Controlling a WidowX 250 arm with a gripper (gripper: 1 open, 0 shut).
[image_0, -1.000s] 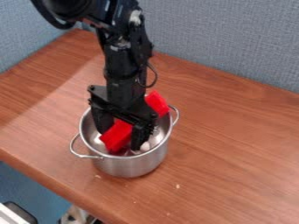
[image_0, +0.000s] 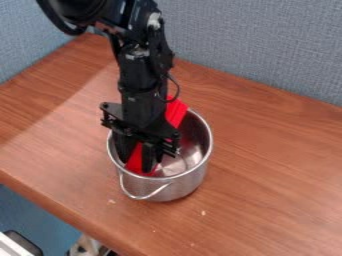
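A steel pot (image_0: 174, 185) with a thin wire handle stands near the front edge of the wooden table. My black gripper (image_0: 144, 152) reaches down into it, largely covering a red object (image_0: 174, 112) that shows at the back near the rim and low at the left. The fingertips are dark and overlap the red object, so the grip itself is hard to make out.
The wooden table (image_0: 274, 170) is clear to the right and at the back left. Its front edge runs along the lower left, with the floor below. A grey wall (image_0: 261, 40) stands behind.
My gripper is now further left in the pot. The pot has moved a little right and turned, and less of the red object shows.
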